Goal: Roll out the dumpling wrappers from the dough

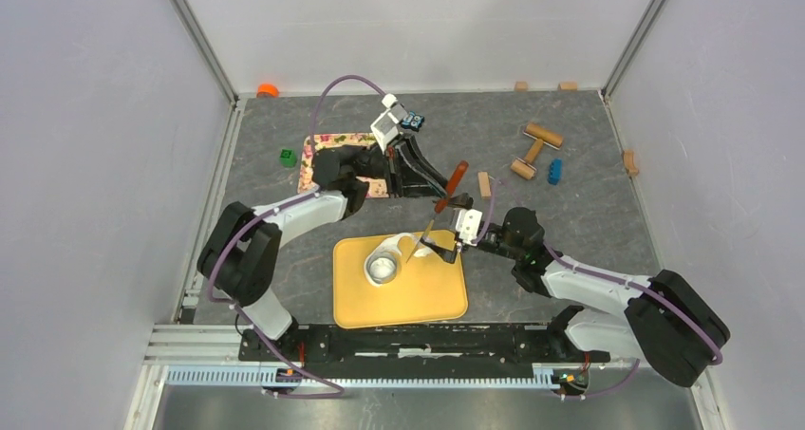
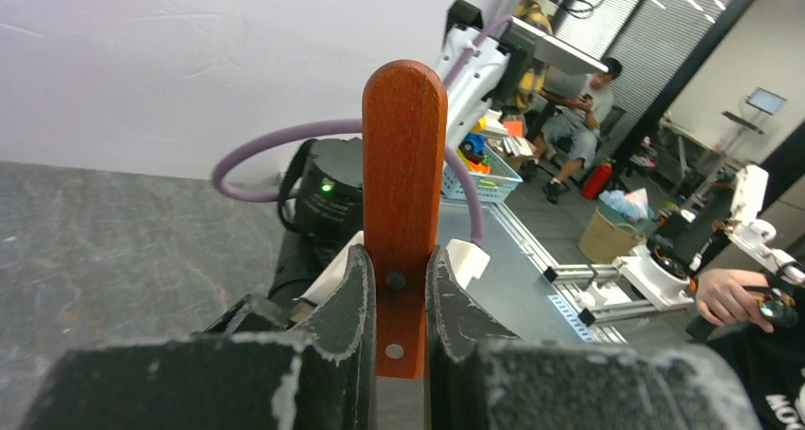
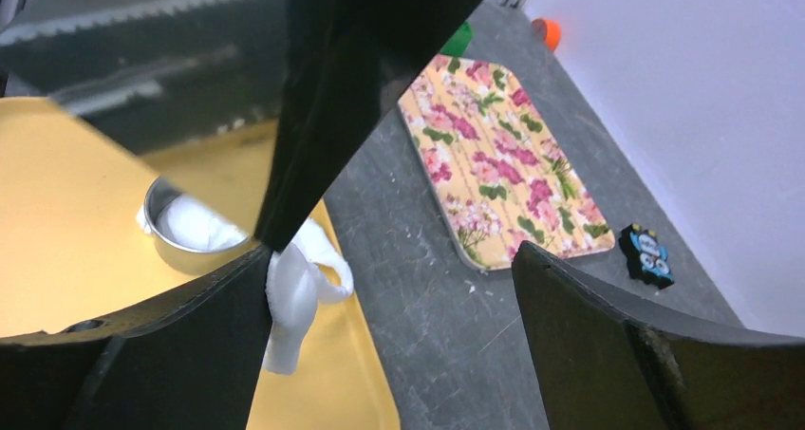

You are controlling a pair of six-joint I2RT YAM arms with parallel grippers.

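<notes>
In the top view, my left gripper (image 1: pixel 429 185) is shut on the wooden handle (image 1: pixel 454 178) of a long blade (image 1: pixel 422 237), which points down over the yellow board (image 1: pixel 370 307); the handle fills the middle of the left wrist view. My right gripper (image 1: pixel 443 229) is open beside the blade. In the right wrist view a white strip (image 3: pixel 290 307), apparently dough, shows by one finger, with the dark shape above. A metal ring (image 1: pixel 383 269) with white contents sits on the board.
A floral board (image 3: pixel 503 164) lies at the back left, a small black object (image 1: pixel 412 121) beside it. Wooden rollers (image 1: pixel 543 136), a blue piece (image 1: pixel 555 171) and a wooden block (image 1: pixel 484 185) lie at the back right.
</notes>
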